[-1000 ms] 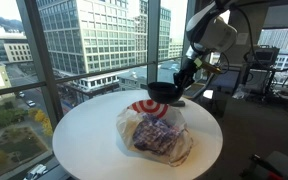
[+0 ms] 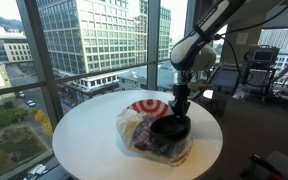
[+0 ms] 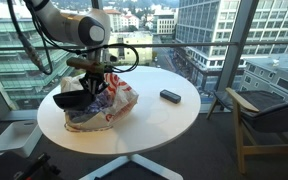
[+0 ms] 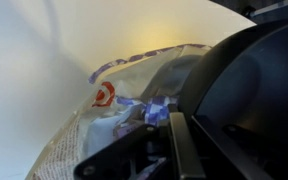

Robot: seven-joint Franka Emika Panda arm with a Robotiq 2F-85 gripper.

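Observation:
A dark round bowl (image 2: 170, 130) is tilted in the mouth of a plastic bag on the white table. My gripper (image 2: 180, 106) is above it, shut on its rim. From the other side, the bowl (image 3: 74, 100) shows below my gripper (image 3: 90, 88), with the white and red bag (image 3: 122, 100) around and beside it. The wrist view has the bowl (image 4: 246, 85) filling the right side, and purple and white crumpled packaging (image 4: 156, 110) inside the bag (image 4: 74, 145). My fingers (image 4: 178, 140) meet at the rim.
A dark box-like object (image 3: 170, 96) lies on the right of the white round table (image 3: 169, 125) in exterior view 2. Much of the table is bare. A chair (image 3: 259, 115) stands beyond its edge, and tall windows surround it.
Over the last second my gripper and the bowl have come down, from above the bag into its opening. The bowl now hides much of the purple packaging.

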